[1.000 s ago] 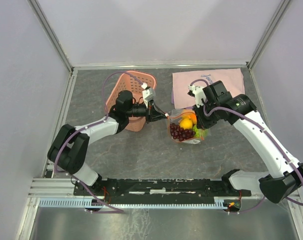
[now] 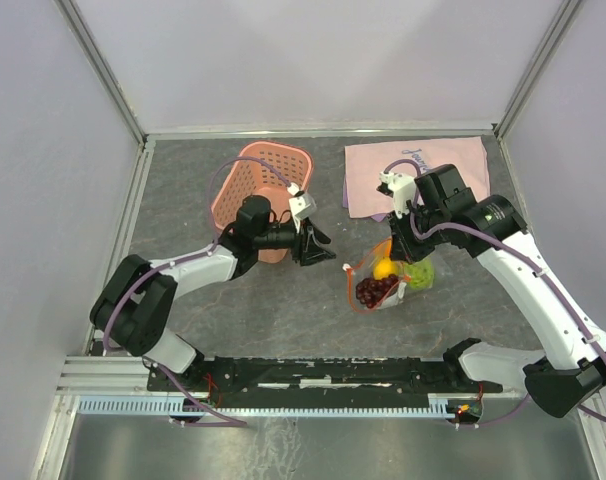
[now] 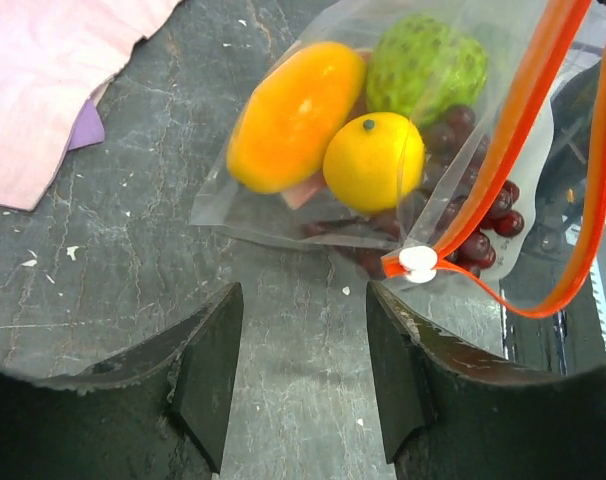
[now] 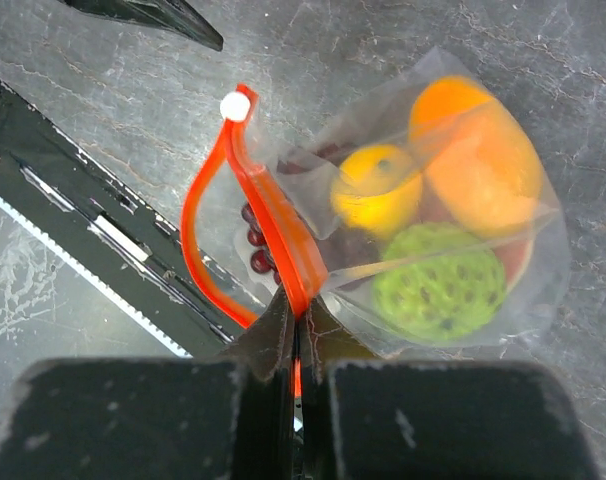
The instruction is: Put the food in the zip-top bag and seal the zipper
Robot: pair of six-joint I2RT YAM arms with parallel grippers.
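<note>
The clear zip bag [image 2: 413, 280] with orange zipper holds grapes [image 2: 375, 292], a yellow fruit [image 3: 373, 162], an orange oblong fruit [image 3: 293, 115] and a green bumpy fruit [image 4: 438, 280]. The zipper's white slider [image 3: 417, 262] lies just beyond my left gripper, which is open with nothing between its fingers. My right gripper is shut on the orange zipper strip at the bag's mouth.
An orange basket [image 2: 245, 170] stands at the back left, behind my left arm. A pink cloth [image 2: 368, 175] lies at the back right. Bare table lies left of and in front of the bag.
My left gripper has let go of the zipper's slider end and opened, now apart from it. The bag's left end has shifted right and down.
</note>
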